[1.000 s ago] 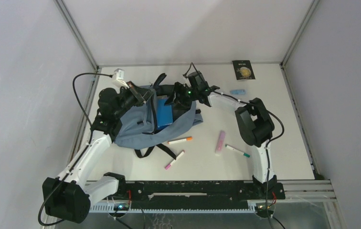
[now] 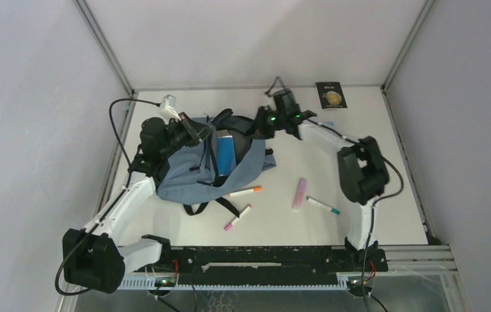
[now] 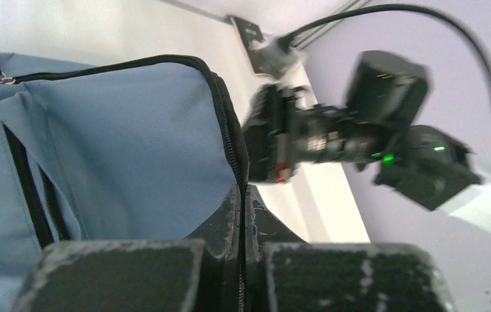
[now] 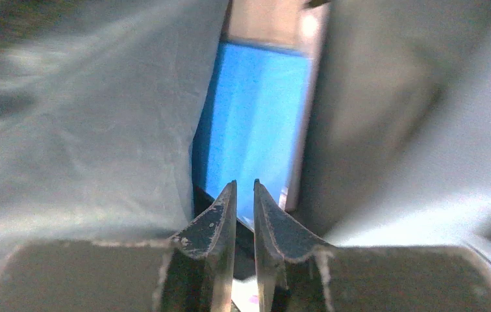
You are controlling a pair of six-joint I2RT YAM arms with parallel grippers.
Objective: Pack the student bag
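Observation:
The grey-blue backpack (image 2: 243, 170) (image 3: 123, 149) lies open on the table, a blue book (image 2: 225, 156) (image 4: 256, 110) inside it. My left gripper (image 2: 199, 133) is shut on the black zippered edge (image 3: 220, 110) of the bag's opening. My right gripper (image 2: 256, 130) is over the bag's right part, blurred in the top and left wrist views; in its own view the fingertips are close together above the book, and whatever is between them is hard to make out.
Markers in orange (image 2: 245, 191), pink (image 2: 238, 218) and teal (image 2: 323, 206) and a pink case (image 2: 299, 193) lie on the front table. A black booklet (image 2: 331, 95) is at the back right, a blue item (image 2: 327, 123) below it, partly hidden.
My right gripper and arm have moved back and to the right, uncovering more of the blue book. My left arm has shifted slightly.

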